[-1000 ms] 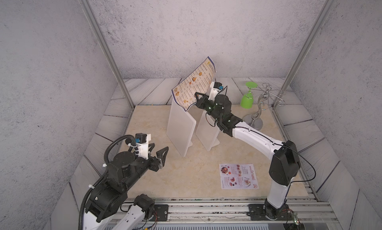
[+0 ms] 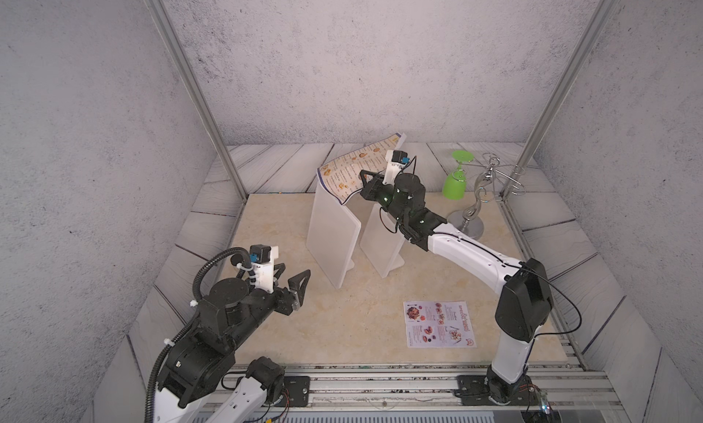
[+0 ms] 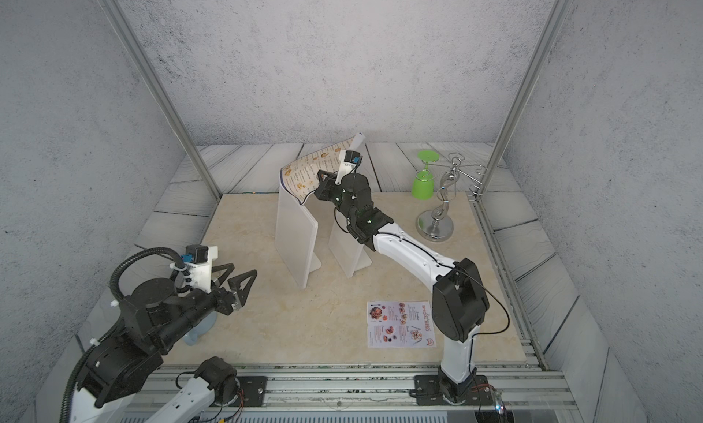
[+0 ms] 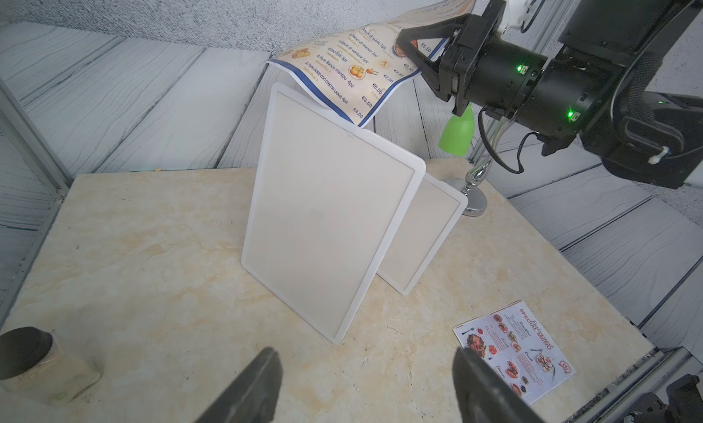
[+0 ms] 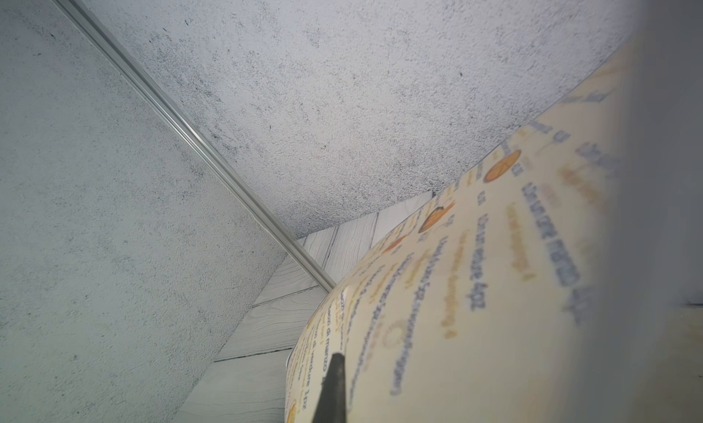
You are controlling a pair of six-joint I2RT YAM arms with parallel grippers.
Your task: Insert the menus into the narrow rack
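A large cream menu (image 2: 355, 168) with a blue border sags over the back of the stands, its far end drooping. At its near right edge, my right gripper (image 2: 364, 177) is shut on the sheet, as the left wrist view shows. That menu (image 5: 468, 328) fills much of the right wrist view. Two separate white stands, one at left and one at right, are upright with a gap between them; the menu is above them. A smaller white menu (image 2: 439, 324) lies flat at front right. My left gripper hangs open and empty at front left.
At back right stands a metal glass holder (image 2: 468, 221) with a green glass (image 2: 454, 183). A dark-lidded jar (image 4: 44, 364) sits at the left. Free table surrounds the stands' left and front.
The menu's far end has drooped down and back, from standing up to bending over. Both arms look still.
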